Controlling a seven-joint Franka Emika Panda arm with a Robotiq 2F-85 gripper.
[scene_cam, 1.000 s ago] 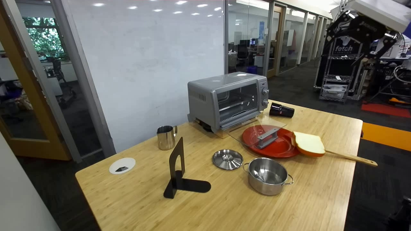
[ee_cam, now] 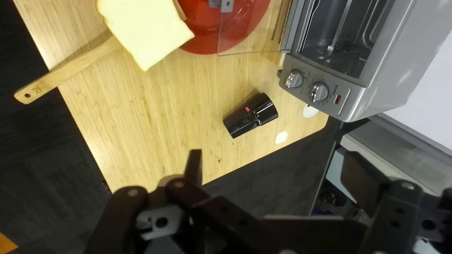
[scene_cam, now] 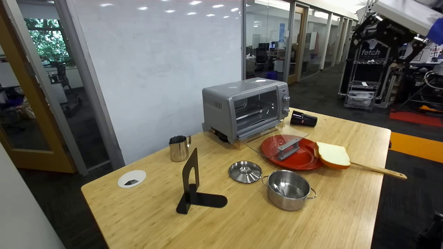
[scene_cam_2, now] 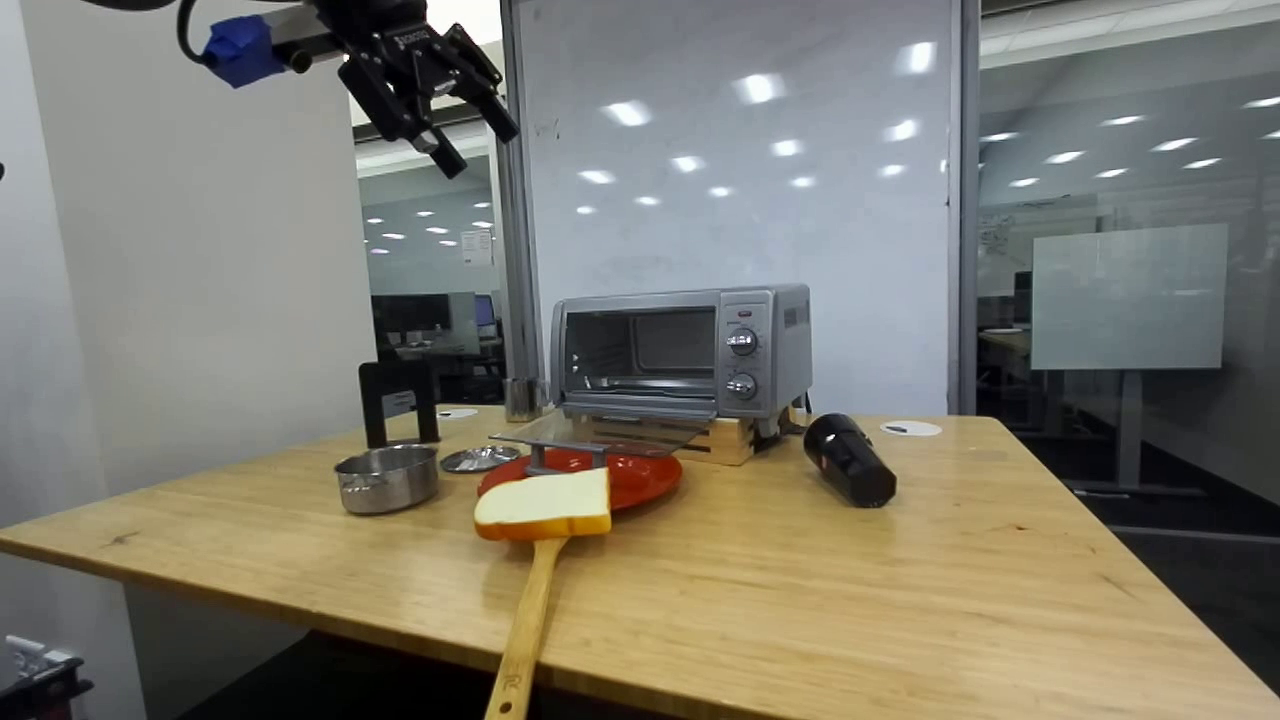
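Observation:
High above the table, clear of everything on it, my gripper stands open with nothing between its fingers. In the wrist view its two fingers are spread wide apart. A bread slice lies on the head of a wooden spatula, at the edge of a red plate. The spatula's handle juts out past the table edge. Behind the plate is a grey toaster oven; its glass door is lowered and reaches over the plate.
A black cup-like object lies on its side near the oven. Elsewhere stand a steel pot, its lid, a steel pitcher and a black bookend. In exterior view 2 the table's front right is bare.
The arm and gripper have shifted very slightly at the upper right of exterior view 1. Objects on the table look unmoved.

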